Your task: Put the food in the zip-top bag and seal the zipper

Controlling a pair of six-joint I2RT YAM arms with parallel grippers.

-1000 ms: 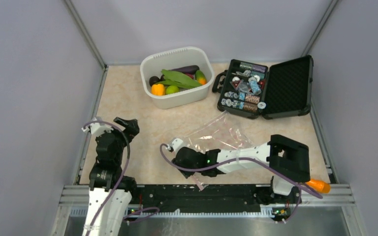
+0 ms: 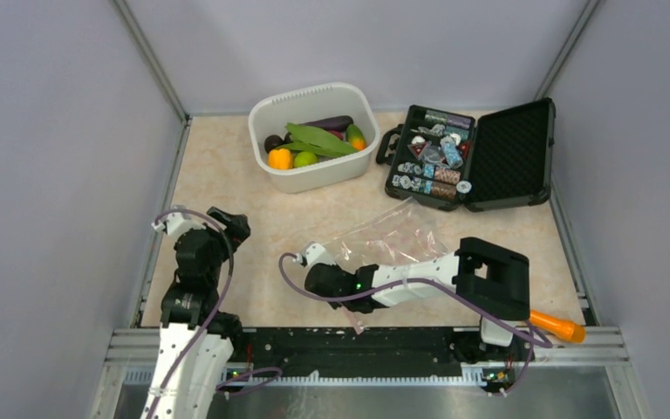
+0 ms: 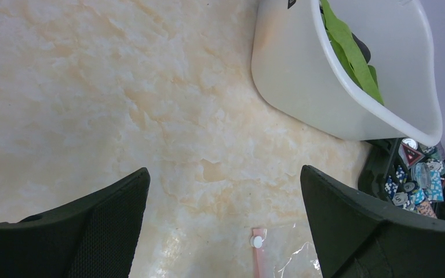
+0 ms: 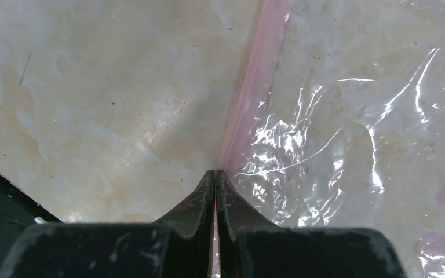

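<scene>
The clear zip bag (image 2: 388,236) lies flat on the table, its pink zipper strip (image 4: 252,87) running along one edge in the right wrist view. My right gripper is shut, fingertips at that strip; whether any film is between them is unclear. My left gripper is open and empty above the table at the left. The food, with a yellow pepper (image 2: 280,160), green lime (image 2: 305,161), eggplant and green leaves (image 2: 318,140), is in the white bin (image 2: 310,180) at the back.
An open black case (image 2: 510,153) of small items stands at the back right. An orange object (image 2: 560,329) lies at the front right. Bare table (image 2: 209,166) is free at the left and middle.
The right arm has shifted slightly, its elbow moving left. My left gripper has moved a little to the right. The bin is unchanged.
</scene>
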